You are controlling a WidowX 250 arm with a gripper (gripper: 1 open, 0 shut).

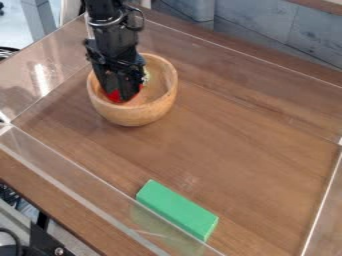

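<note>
My black gripper (118, 75) hangs from the top of the view with its fingers open, down inside a round wooden bowl (156, 106) on the left half of the table. A red object (115, 97) lies in the bowl, partly hidden behind the fingers; whether they touch it I cannot tell. Other small items in the bowl are mostly hidden. A green rectangular block (177, 209) lies apart from the bowl, toward the front of the table.
The wooden table (247, 130) is bare through the middle and right. A grey wall stands along the back right. Clear panel edges run along the left front and the right side.
</note>
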